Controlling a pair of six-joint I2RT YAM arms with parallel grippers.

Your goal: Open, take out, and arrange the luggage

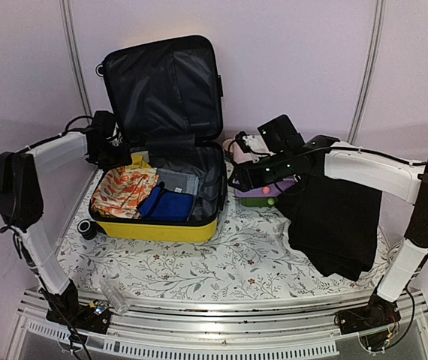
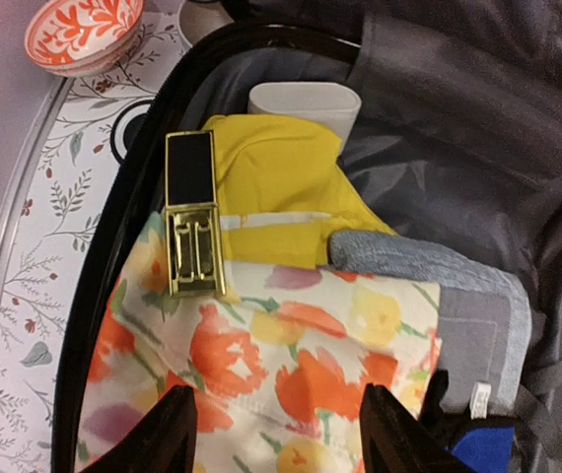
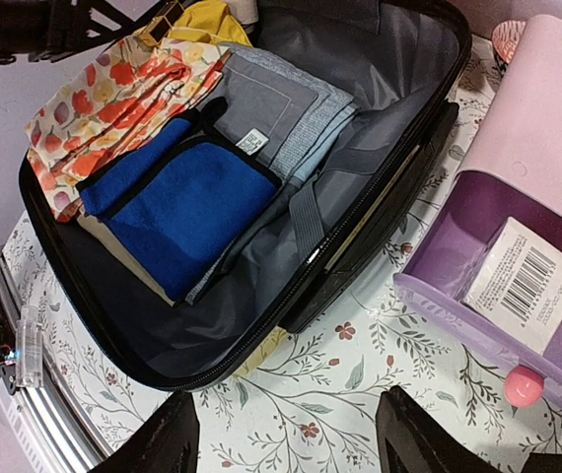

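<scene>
The yellow suitcase point(image 1: 154, 231) lies open, its dark-lined lid point(image 1: 165, 90) raised at the back. In its left part lie a floral cloth point(image 2: 261, 355) and a yellow cloth point(image 2: 271, 168), beside a grey folded cloth point(image 3: 266, 99) and a blue cloth item point(image 3: 187, 202). Over the floral cloth hangs my left gripper, its fingers apart and empty. My right gripper is open too, near the suitcase's right side and the purple box point(image 3: 449, 301). Inside that box sits a white carton point(image 3: 523, 284) with a barcode.
A black cloth point(image 1: 334, 225) covers the right of the table. Bottle point(image 1: 114, 295) and small black round item point(image 1: 87, 229) are at the left. A patterned bowl point(image 2: 84, 34) stands behind the suitcase. The front middle is free.
</scene>
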